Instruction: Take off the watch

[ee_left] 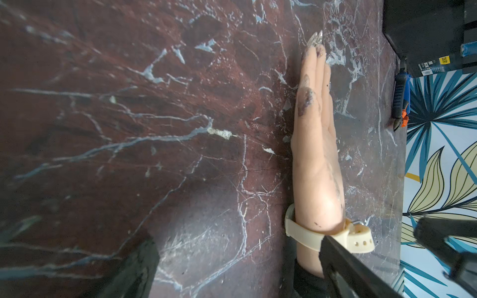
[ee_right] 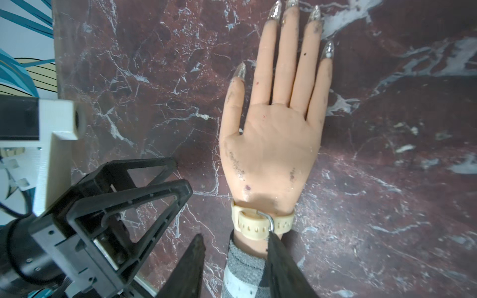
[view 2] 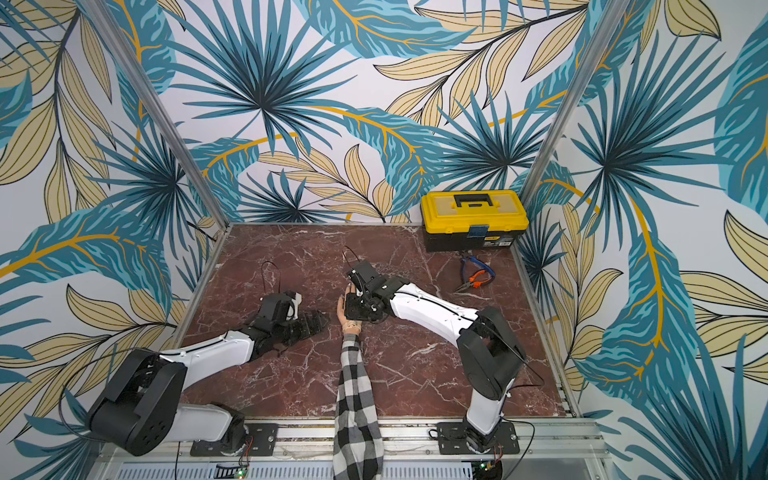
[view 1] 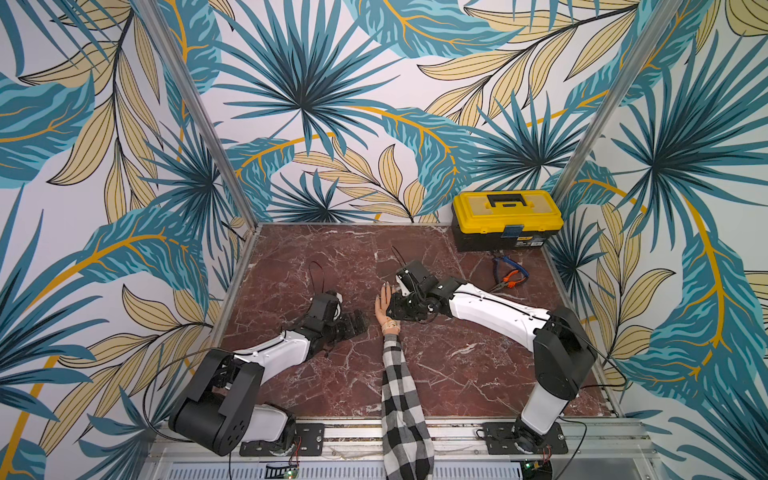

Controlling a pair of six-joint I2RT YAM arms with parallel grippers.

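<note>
A cream watch strap [ee_right: 260, 222] is buckled round the wrist of a mannequin hand [ee_right: 270, 149], which lies palm up on the table. In the left wrist view the strap [ee_left: 318, 237] still encircles the wrist, its tail sticking out to the right. My right gripper is open above the hand, one blurred finger left of the wrist and the other in front of the sleeve. Left of the hand and apart from it, my left gripper [view 1: 357, 323] has its fingers spread, with table and part of the hand's wrist showing between them in its wrist view. The watch's face is hidden.
A yellow and black toolbox [view 1: 507, 217] stands at the back right, with orange-and-blue pliers [view 1: 509, 276] in front of it. A checkered sleeve [view 1: 402, 400] covers the forearm down to the front edge. Bare table lies behind the arms.
</note>
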